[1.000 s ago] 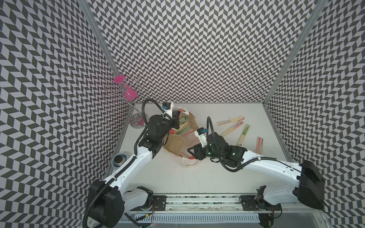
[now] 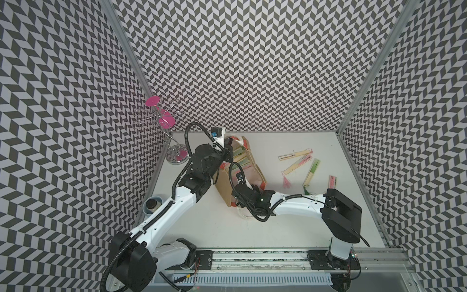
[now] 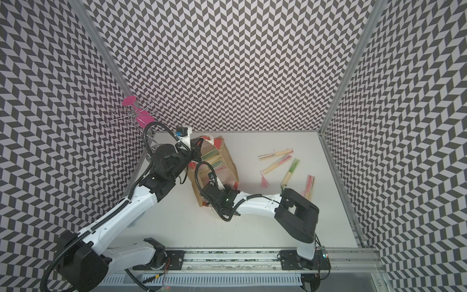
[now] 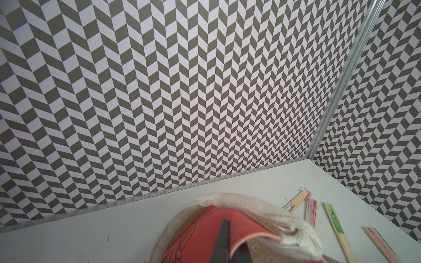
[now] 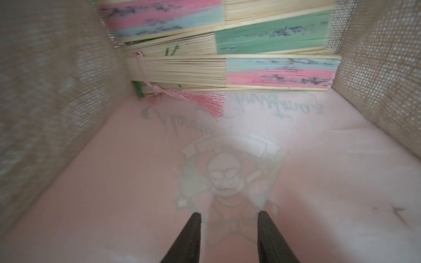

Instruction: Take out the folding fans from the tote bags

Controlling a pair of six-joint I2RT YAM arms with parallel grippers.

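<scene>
The tan tote bag lies with its mouth toward me, held wide. At its far-left rim my left gripper is shut, with the red-lined edge pinched between its fingers. Inside the bag, my right gripper is part open over the pale pink lining, and nothing is between its fingertips. Deeper in, several folding fans are stacked: a blue-and-pink one with a tassel is nearest, then a green one, then another pink one. They are apart from the right fingers.
Several fans lie loose on the right of the table, including a green one and a pink one. A metal stand with pink discs and a blue bowl are at the left. The front of the table is clear.
My right gripper has moved left, from beside the bag's mouth into it. The left gripper has stayed near the far rim, shifting only slightly, and the bag's mouth has changed shape.
</scene>
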